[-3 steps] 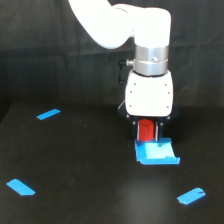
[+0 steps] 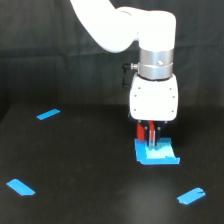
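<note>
My gripper (image 2: 153, 142) points straight down at the right of the black table, low above a light-blue taped patch (image 2: 155, 152). A red object (image 2: 141, 131) shows around the fingers, just under the white hand. Part of the red object is covered by the dark fingers. At this size it is not clear whether the fingers grip it or only stand around or in front of it.
Blue tape strips lie flat on the table (image 2: 90, 165): a far-left strip (image 2: 48, 114), a near-left strip (image 2: 20, 187) and a near-right strip (image 2: 191, 196). The table's middle and left are otherwise clear. A dark curtain (image 2: 60, 60) hangs behind.
The hand has moved slightly down and to the right. Earlier the red object showed as one broad patch between the fingers; now dark finger parts break it up.
</note>
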